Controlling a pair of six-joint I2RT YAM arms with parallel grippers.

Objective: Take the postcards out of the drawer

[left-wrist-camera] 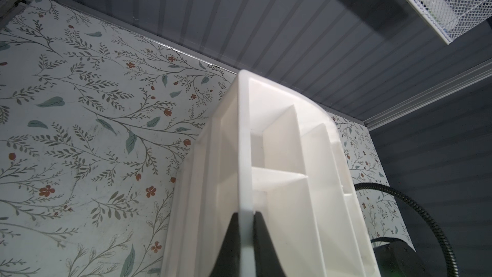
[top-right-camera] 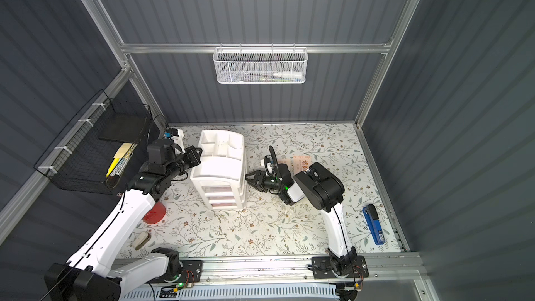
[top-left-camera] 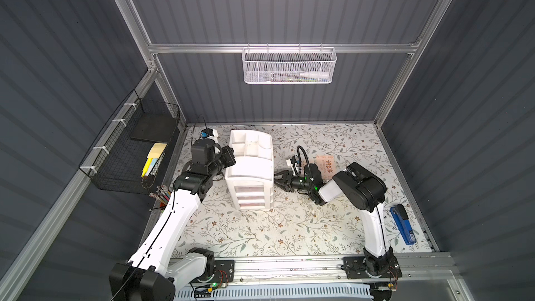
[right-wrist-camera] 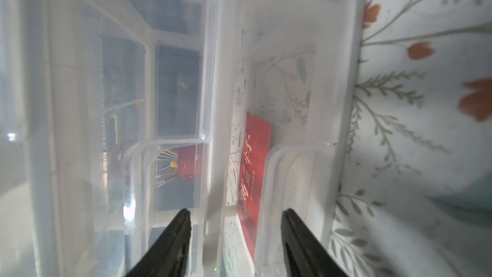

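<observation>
The white drawer unit (top-left-camera: 249,170) stands upright at the middle of the table. My left gripper is shut on the thin white rim of its open-topped upper part, with one dark finger on each side. On the unit's right side, my right gripper is open, its fingers close to the clear drawer fronts. A red card (right-wrist-camera: 253,174) with white characters shows inside the lowest drawer (right-wrist-camera: 333,138); how many cards lie there cannot be told. Behind the right gripper lies a pale orange printed card (top-left-camera: 326,164) on the table.
A blue stapler (top-left-camera: 403,224) lies at the right edge. Wire baskets hang on the back wall (top-left-camera: 289,67) and on the left (top-left-camera: 122,167). A red cup (top-right-camera: 155,213) stands near the left arm. The table's front middle is clear.
</observation>
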